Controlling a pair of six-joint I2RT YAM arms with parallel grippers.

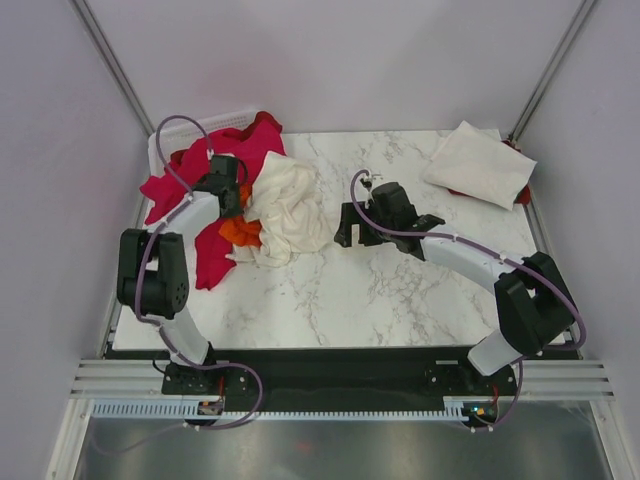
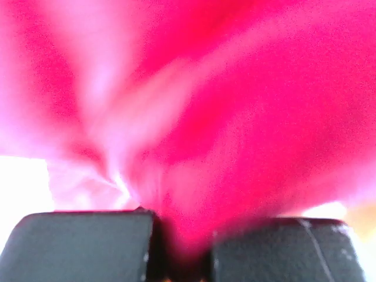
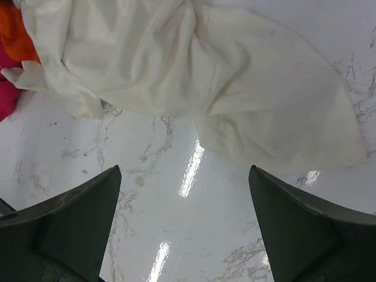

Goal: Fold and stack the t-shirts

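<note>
A red shirt [image 1: 255, 142] lies heaped in and over a white basket at the back left, with orange cloth [image 1: 240, 230] and a crumpled cream shirt [image 1: 285, 200] beside it. My left gripper [image 1: 225, 200] is over the heap, shut on the red shirt, which fills the left wrist view [image 2: 247, 117] and runs between the fingers. My right gripper [image 1: 355, 225] stands open above the table just right of the cream shirt [image 3: 276, 117], nothing between its fingers.
A folded cream shirt [image 1: 480, 162] lies on red cloth at the back right. The front middle of the marble table [image 1: 330, 310] is bare. The basket [image 1: 185, 130] is mostly covered.
</note>
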